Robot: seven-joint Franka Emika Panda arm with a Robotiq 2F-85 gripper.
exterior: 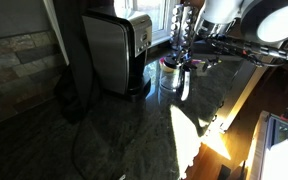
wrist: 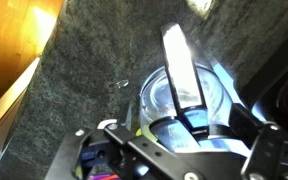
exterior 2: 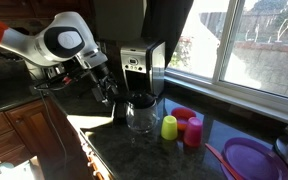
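Note:
A clear glass carafe [exterior 2: 142,115] stands on the dark counter in front of the coffee maker [exterior 2: 142,65]. Its pale, shiny handle [wrist: 183,70] points toward the top of the wrist view, and the same handle [exterior: 186,84] faces the camera in exterior view 1. My gripper is open above the carafe, its dark fingers spread wide along the bottom of the wrist view. The near part of the carafe is hidden behind the gripper there. In exterior view 2 the gripper [exterior 2: 106,90] hangs left of the carafe, apart from it.
Yellow cup [exterior 2: 169,127], pink cup [exterior 2: 193,132], a red bowl [exterior 2: 181,113] and a purple plate [exterior 2: 254,158] stand right of the carafe, near the window. A wooden edge [wrist: 9,95] borders the counter. Open counter [exterior: 124,140] lies toward the camera in exterior view 1.

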